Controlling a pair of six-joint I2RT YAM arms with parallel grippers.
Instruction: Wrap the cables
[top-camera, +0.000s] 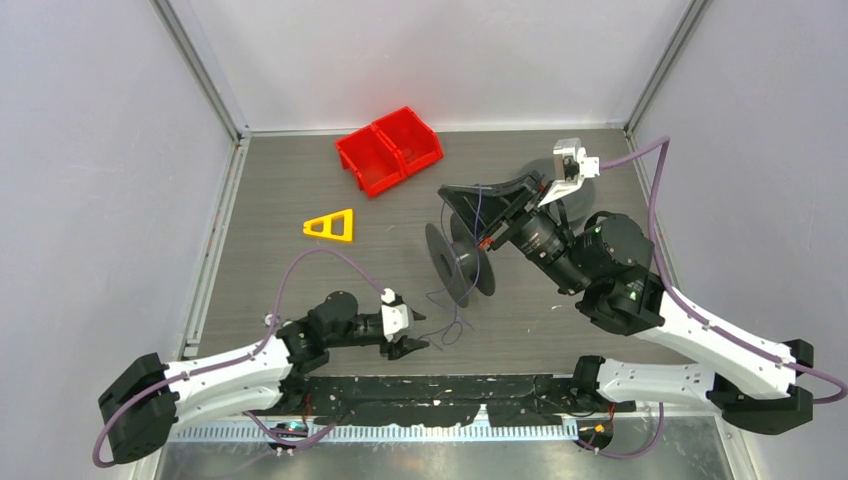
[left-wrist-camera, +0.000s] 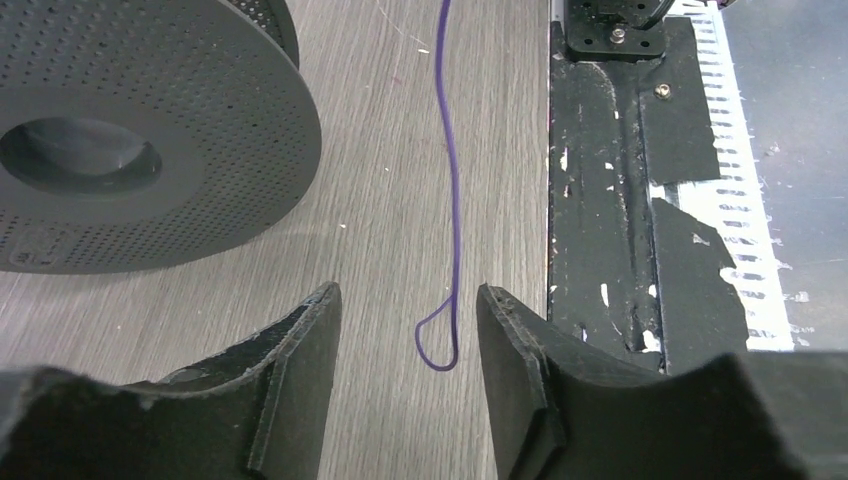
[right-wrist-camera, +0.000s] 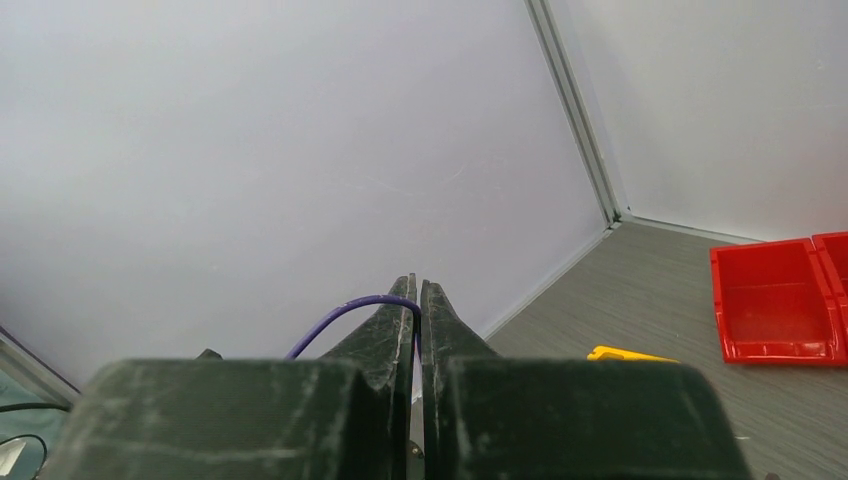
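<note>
A thin purple cable (left-wrist-camera: 450, 150) hangs from my right gripper in front of a dark spool (top-camera: 440, 262), its lower end in loose loops above the grey floor. My right gripper (top-camera: 450, 195) is raised above the spool, shut on that cable, which arches over its fingertips (right-wrist-camera: 405, 290) in the right wrist view. Low at the front left, my left gripper (top-camera: 418, 330) is part open just left of the cable's loops. In the left wrist view the cable's small end loop lies between its fingers with space on both sides, beside the perforated spool flange (left-wrist-camera: 220, 190).
A red two-compartment bin (top-camera: 372, 162) stands at the back, a yellow triangular piece (top-camera: 343, 225) left of the spool. A second spool (top-camera: 575, 200) is behind the right arm. The black front edge (top-camera: 400, 388) borders the floor.
</note>
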